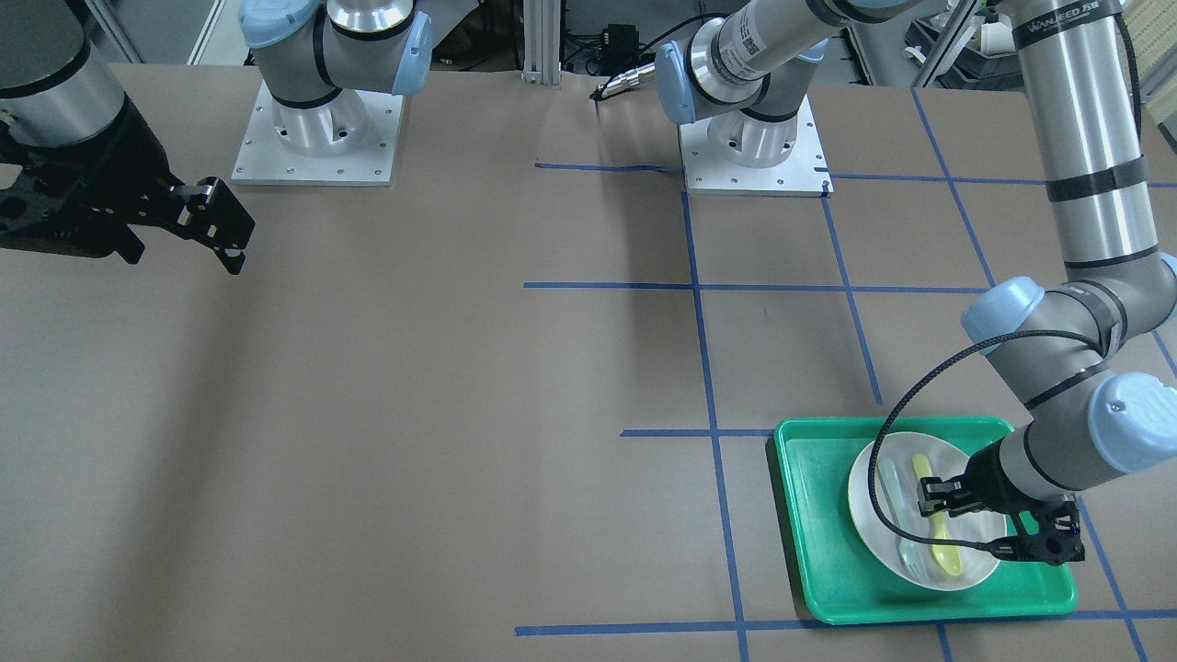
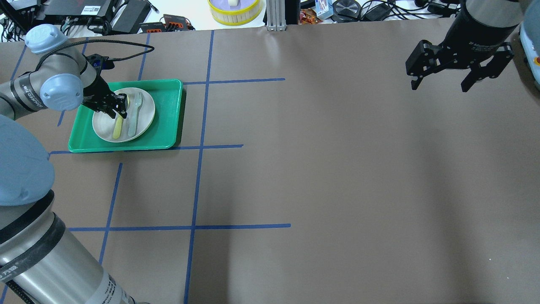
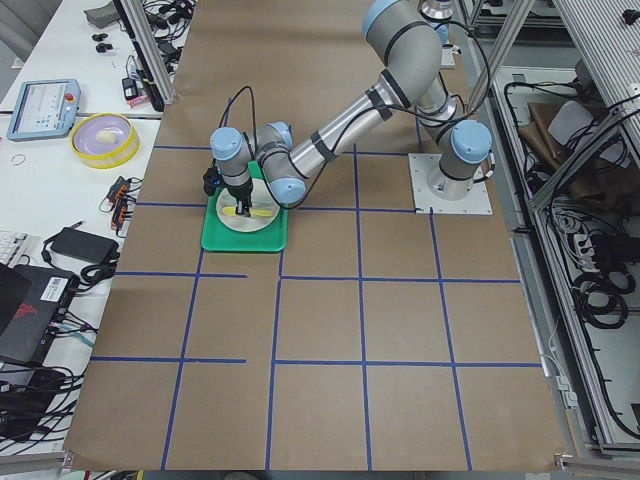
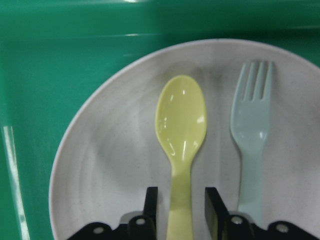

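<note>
A green tray (image 1: 811, 574) holds a white plate (image 4: 110, 130). On the plate lie a pale yellow spoon (image 4: 181, 122) and, to its right in the wrist view, a pale blue fork (image 4: 250, 120). My gripper is open over the plate, one finger on each side of the spoon's handle. Whether the fingers touch the plate cannot be told. In the front view the gripper hides part of the spoon.
Another arm's black gripper (image 1: 199, 221) hangs at the far left in the front view, and both arms stand on base plates (image 1: 750, 171) at the back. The middle of the taped table (image 2: 354, 167) is clear.
</note>
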